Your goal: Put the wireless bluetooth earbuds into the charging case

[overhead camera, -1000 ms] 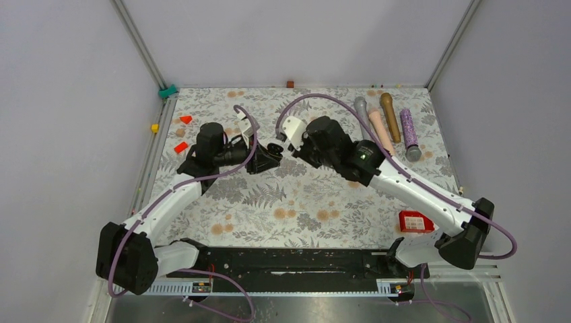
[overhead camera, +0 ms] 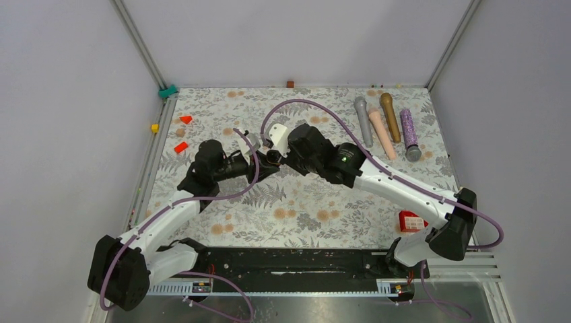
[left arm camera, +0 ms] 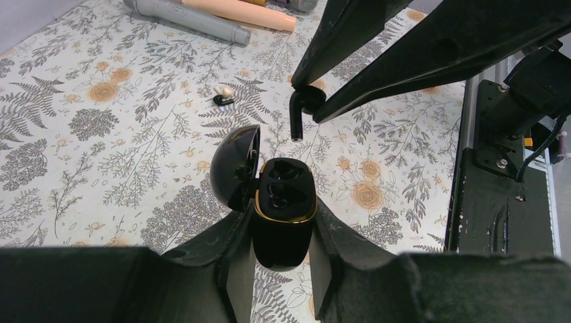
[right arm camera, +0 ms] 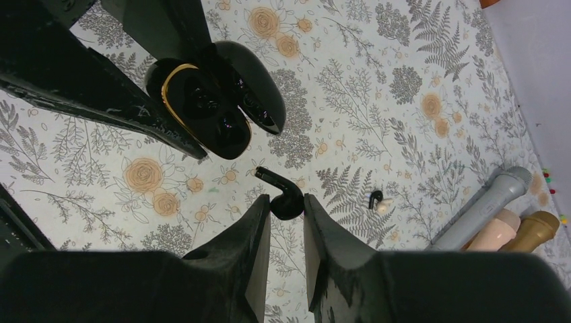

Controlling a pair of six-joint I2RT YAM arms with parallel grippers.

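The black charging case stands with its lid raised, held by my left gripper, which is shut on it. Two dark cavities show inside its gold-rimmed body in both wrist views. My right gripper is shut on a black earbud, stem pointing out; it hangs just beside and above the case's opening, apart from it. In the top view both grippers meet near the middle, largely hiding these small objects.
A small black earbud and a pale one lie on the floral table. Several microphones lie at the right back. A red box sits front right, small red blocks at left.
The right gripper has moved left toward the case over the last second. The left arm has shifted toward the front of the table, and the two grippers are now closer together.
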